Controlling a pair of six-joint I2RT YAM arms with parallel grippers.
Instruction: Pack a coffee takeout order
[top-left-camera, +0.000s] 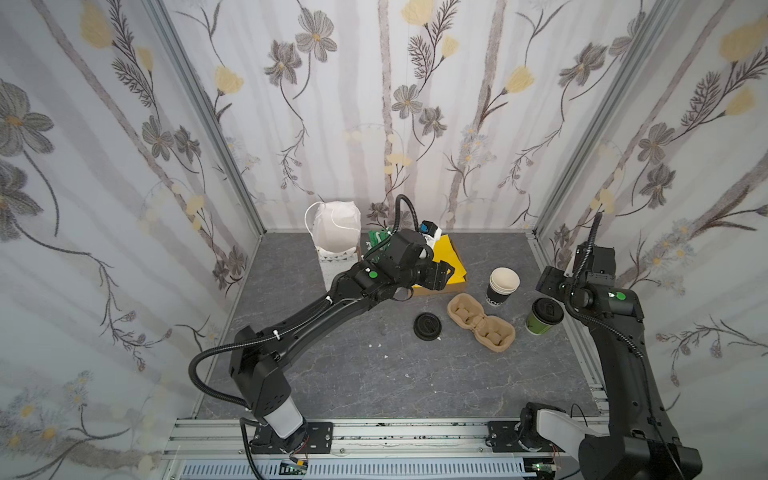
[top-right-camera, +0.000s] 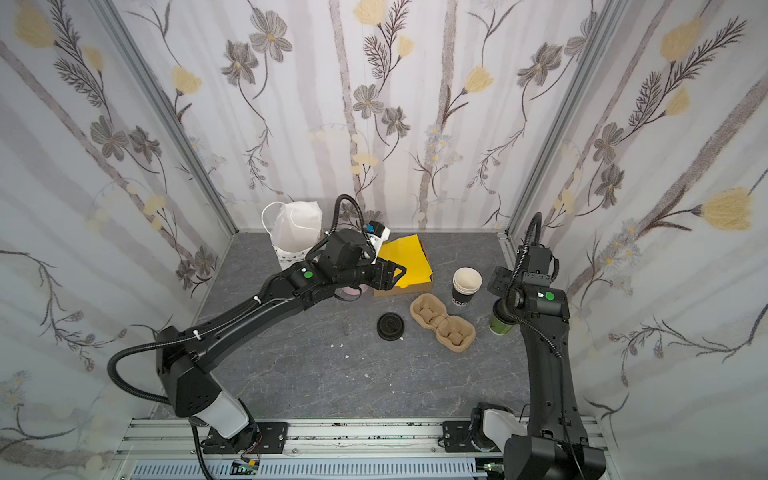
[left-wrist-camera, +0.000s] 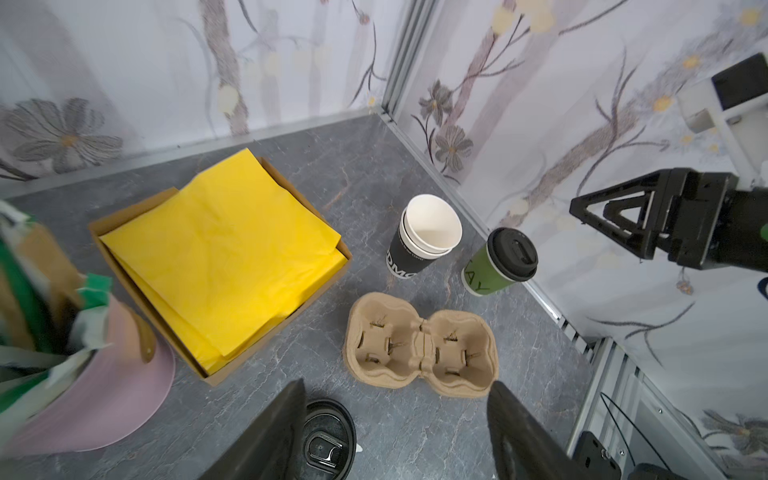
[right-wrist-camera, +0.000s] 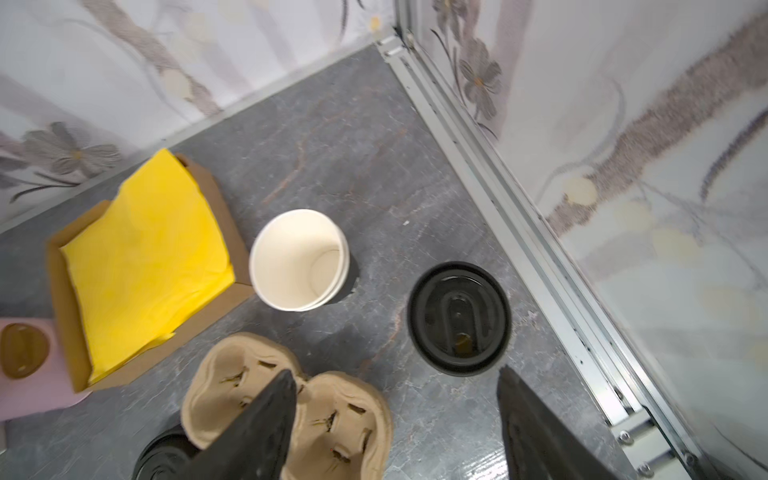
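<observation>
My left gripper (top-left-camera: 440, 276) hangs over the back-middle, its fingers (left-wrist-camera: 276, 440) apart with nothing between. My right gripper (top-left-camera: 550, 280) is above the lidded green coffee cup (left-wrist-camera: 488, 272), fingers (right-wrist-camera: 528, 432) open and empty. A stack of paper cups (top-left-camera: 502, 288) stands left of that cup. A two-well cardboard carrier (top-left-camera: 493, 334) lies in front of them, with a loose black lid (top-left-camera: 427, 326) to its left. A white paper bag (top-left-camera: 337, 228) stands at the back left.
A box of yellow napkins (left-wrist-camera: 224, 256) lies at the back; a pink holder (left-wrist-camera: 120, 400) of green and white packets stands beside it. The table's front (top-left-camera: 384, 384) is clear.
</observation>
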